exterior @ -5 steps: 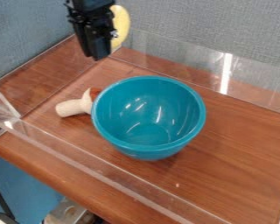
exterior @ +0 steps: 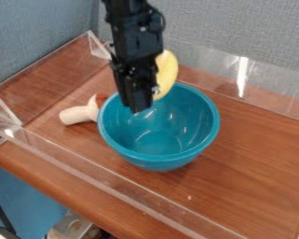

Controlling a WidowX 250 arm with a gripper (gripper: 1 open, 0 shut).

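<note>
The black gripper (exterior: 145, 86) hangs over the blue bowl (exterior: 177, 140), shut on a pale yellow oval object (exterior: 167, 69) that shows behind it at the right. The object's lower part is partly hidden by the gripper, whose lower end reaches down over the bowl's rear left part.
A white cylindrical piece (exterior: 79, 113) with a reddish end lies left of the bowl. The wooden surface (exterior: 239, 187) is clear at the right and front, edged by transparent low walls. A grey backdrop stands behind.
The gripper, holding the yellow object, has come down and toward the front from the back, now over the bowl. The bowl and white piece are in the same places.
</note>
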